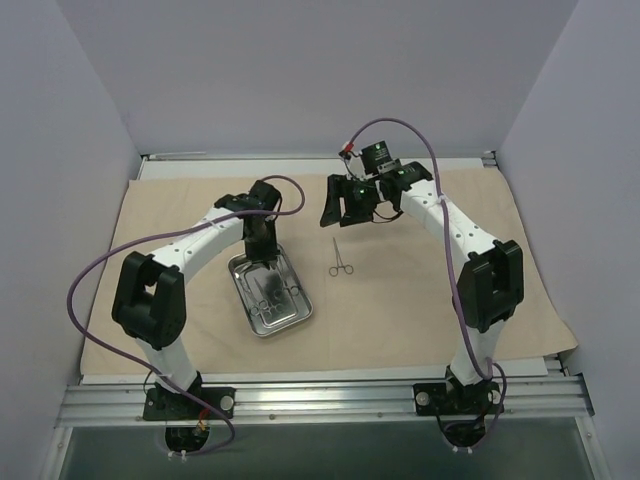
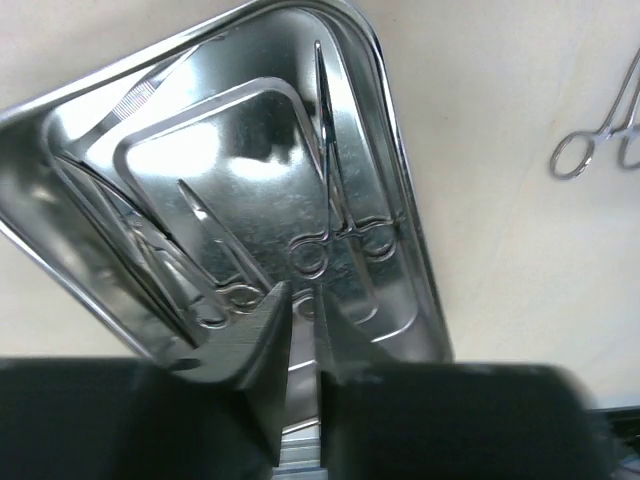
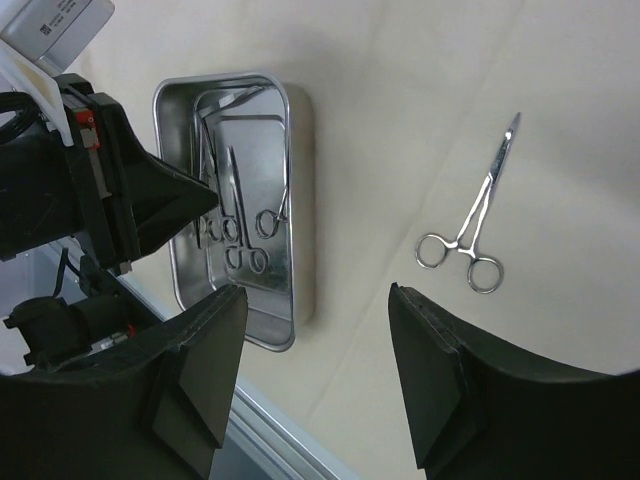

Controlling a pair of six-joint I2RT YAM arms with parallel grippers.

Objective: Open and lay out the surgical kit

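Observation:
The metal tray point(image 2: 388, 110) holds several surgical instruments: a clamp point(image 2: 327, 150) with ring handles, scissors point(image 2: 225, 240), tweezers point(image 2: 133, 100) and others overlapping at the left side. Over the tray, my left gripper has a slim gap between its fingers and nothing in it. One ring-handled instrument point(image 3: 483, 205) lies alone on the cloth to the right of the tray, its tip pointing toward the back. My right gripper is open and empty, hovering beyond that instrument near its tip end in the top view.
A beige cloth point(image 1: 420, 310) covers the table, bare to the right of the lone instrument and left of the tray. The left arm's dark gripper body point(image 3: 100, 180) reaches over the tray's left side in the right wrist view.

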